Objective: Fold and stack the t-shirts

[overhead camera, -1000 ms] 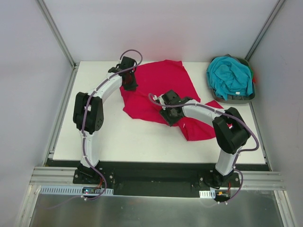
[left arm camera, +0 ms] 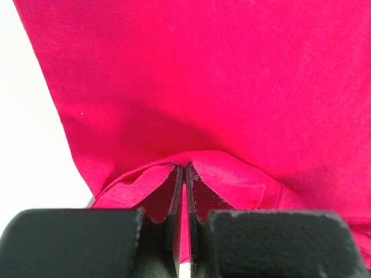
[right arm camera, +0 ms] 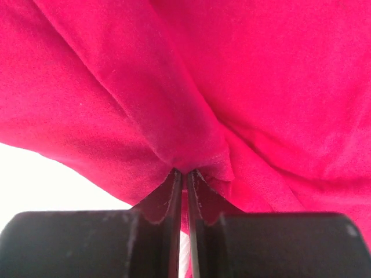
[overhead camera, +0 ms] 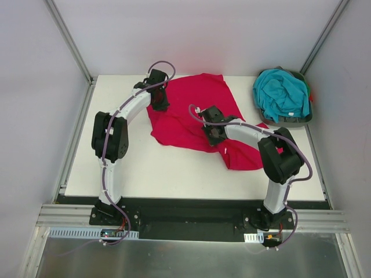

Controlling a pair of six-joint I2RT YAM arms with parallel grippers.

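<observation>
A red t-shirt lies spread and partly rumpled over the back and right of the table, one part reaching toward the front right. At its left side, my left gripper is shut on a raised edge of the red cloth, which bunches at the fingertips. My right gripper is shut on a fold of the same shirt near its front middle; the cloth gathers right at the tips. Both arms hide parts of the shirt in the top view.
A dark basket at the back right holds teal cloth, with a bit of red at its side. White table is bare across the front and left. Walls stand close on both sides and behind.
My right gripper has shifted slightly to the right, and the cloth near it has moved a little. The left gripper has stayed almost still.
</observation>
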